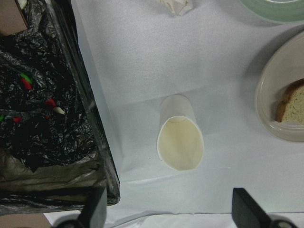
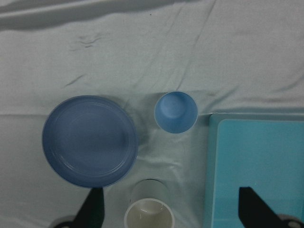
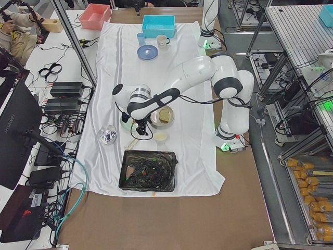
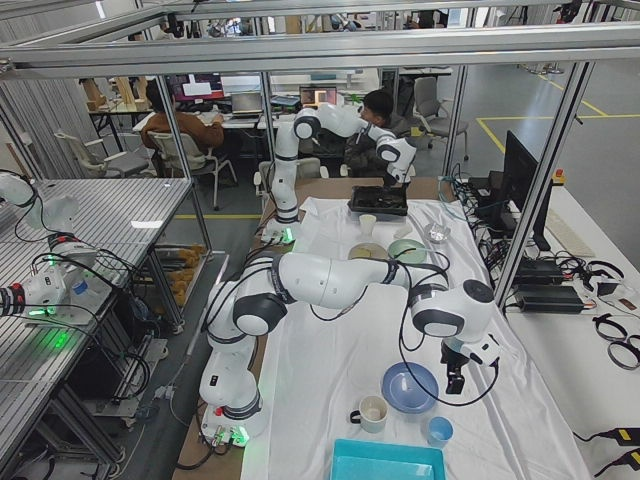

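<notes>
In the left wrist view a white paper cup (image 1: 179, 142) lies or stands between my open left gripper's fingertips, below it, beside the black bag-lined bin (image 1: 42, 137). A bread slice rests on a beige plate (image 1: 268, 104); a green plate (image 1: 280, 12) and crumpled paper (image 1: 175, 5) are near. My left gripper has nothing between its fingers. In the right wrist view my right gripper is open above a blue plate (image 2: 90, 142), a blue cup (image 2: 175, 111), a mug (image 2: 148, 211) and a teal tray (image 2: 251, 166).
A crumpled foil ball (image 3: 107, 134) sits left of the plates in the camera left view. The white cloth (image 3: 192, 156) has free room right of the bin. A monitor and cables line the left side.
</notes>
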